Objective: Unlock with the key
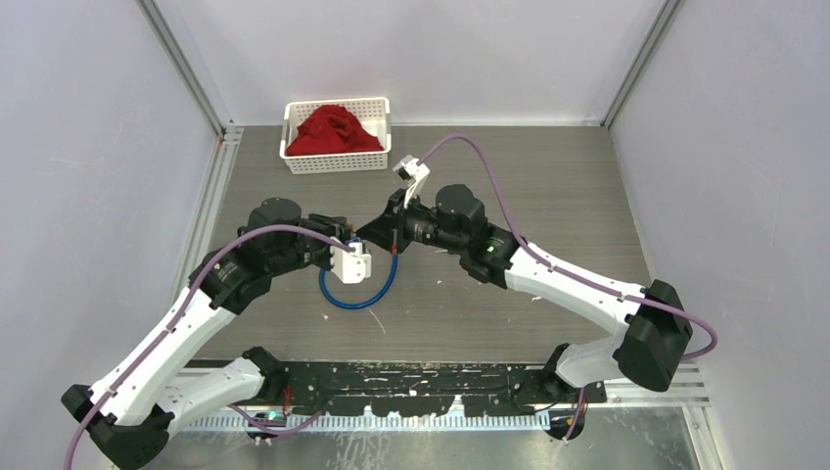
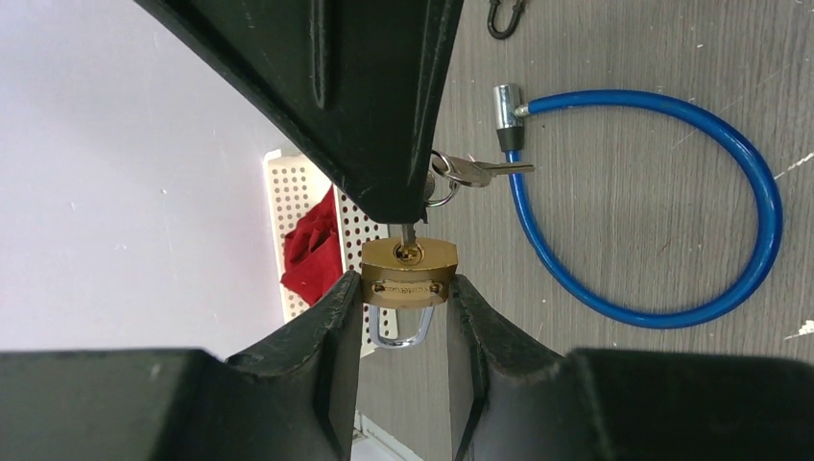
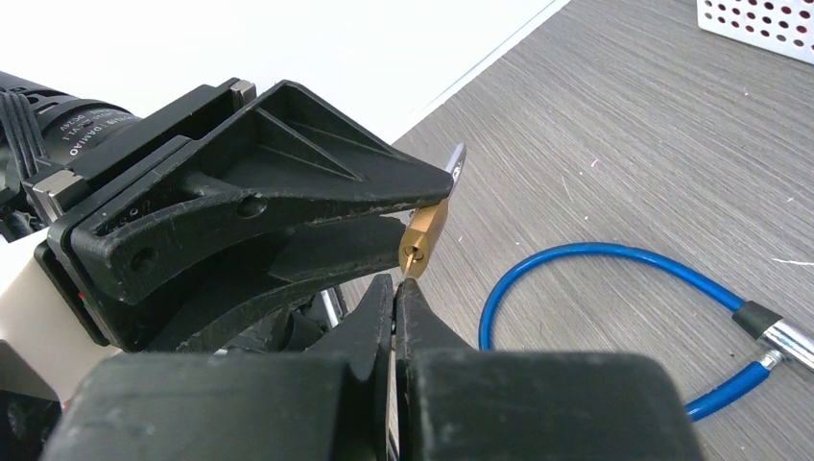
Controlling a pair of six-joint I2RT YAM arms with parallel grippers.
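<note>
A brass padlock [image 2: 409, 274] is pinched by its sides in my left gripper, its keyhole facing the right gripper. The steel shackle [image 2: 403, 338] sticks out from the far side of the body. From my right gripper, shut on it, a thin key [image 2: 408, 233] reaches to the keyhole, and its tip appears to be in the slot. How deep it sits I cannot tell. A second key [image 2: 480, 171] hangs by a ring beside the right fingertips. In the top view the two grippers meet, hiding lock and key.
Beneath the grippers a blue cable lock [image 1: 354, 305] lies curled on the table. A white basket [image 1: 338, 164] with a red cloth [image 1: 333, 132] stands at the back. The table's right half is mostly bare.
</note>
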